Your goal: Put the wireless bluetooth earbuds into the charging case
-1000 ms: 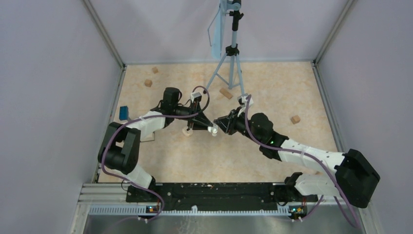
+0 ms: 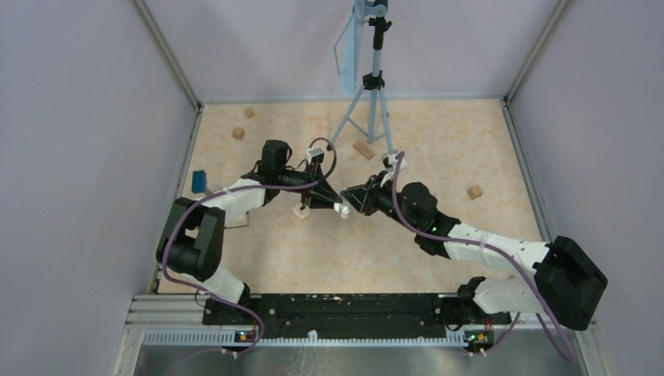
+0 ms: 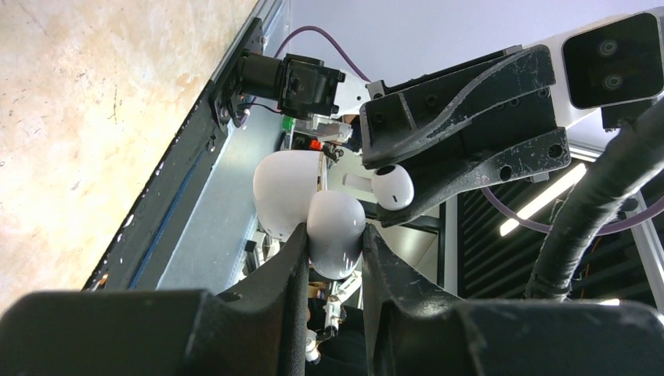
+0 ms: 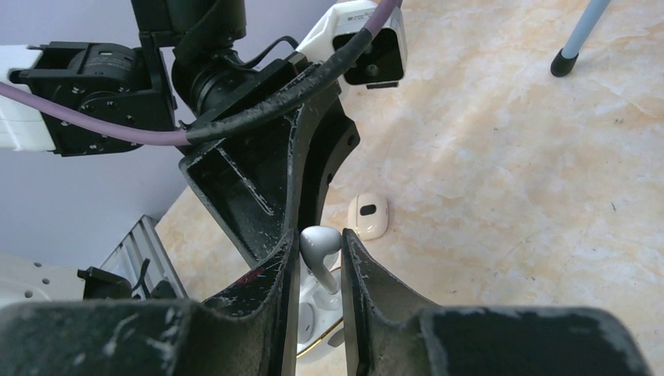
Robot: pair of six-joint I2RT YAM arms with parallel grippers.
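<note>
My left gripper is shut on the white charging case (image 3: 286,190), whose lid is open; it hangs above the table near the middle in the top view. My right gripper is shut on a white earbud (image 4: 319,249), held beside the case, stem pointing down toward it in the right wrist view. In the left wrist view the earbud (image 3: 391,188) sits in the right gripper's tips, its stem pointing at the case. Whether it touches the case I cannot tell. A second white piece (image 4: 368,215) with a dark oval lies on the table behind.
A light-blue tripod (image 2: 372,117) stands at the back middle. Several small wooden blocks (image 2: 474,191) and a blue box (image 2: 198,182) lie near the table's edges. The right part of the table (image 2: 485,149) is mostly clear.
The right arm has shifted very slightly over the last second, with its gripper still beside the case. The left arm looks unmoved.
</note>
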